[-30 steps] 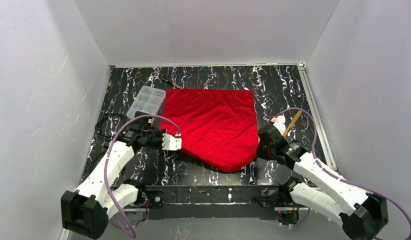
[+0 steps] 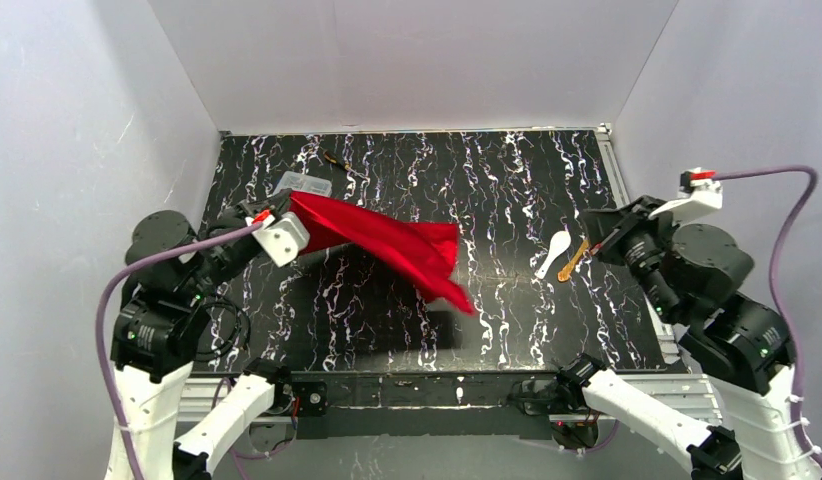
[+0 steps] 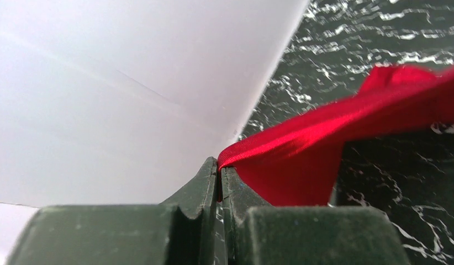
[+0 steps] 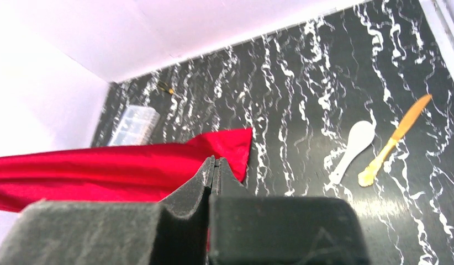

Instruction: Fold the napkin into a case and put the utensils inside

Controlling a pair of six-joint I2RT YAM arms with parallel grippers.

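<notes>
The red napkin hangs in the air from my left gripper, which is shut on its corner; its far part sags over the table, as the left wrist view also shows. My right gripper is raised at the right, shut, with no cloth visible between its fingertips in the right wrist view. A white spoon and an orange knife lie side by side on the right of the table, below the right gripper.
A clear plastic box and a small screwdriver lie at the back left. Black cables lie at the left. The middle back and front right of the table are clear, inside grey walls.
Both arms have risen. The napkin, earlier spread between both grippers, now hangs bunched from the left one, away from the right one, uncovering more table.
</notes>
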